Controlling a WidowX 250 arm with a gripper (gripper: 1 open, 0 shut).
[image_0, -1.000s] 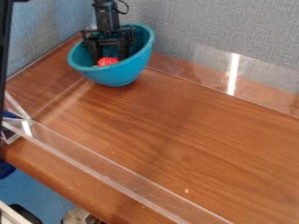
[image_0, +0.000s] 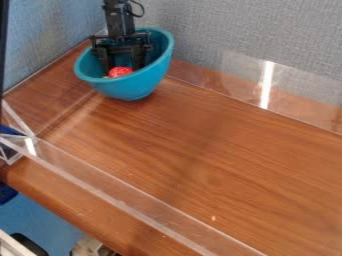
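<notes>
A turquoise bowl (image_0: 134, 85) stands at the back left of the wooden table. My black gripper (image_0: 120, 60) is lowered into it from above, over a red object (image_0: 119, 72) lying inside. Its fingers are dark and partly hidden by the bowl, so whether they are open or shut, or touching the red object, is unclear.
The wooden surface (image_0: 214, 165) is bare across the middle and right. Clear low walls edge it at front left and back right, with grey padded walls behind. Some small items lie beyond the front-left edge.
The bowl and my gripper have shifted very slightly toward the left since a second ago.
</notes>
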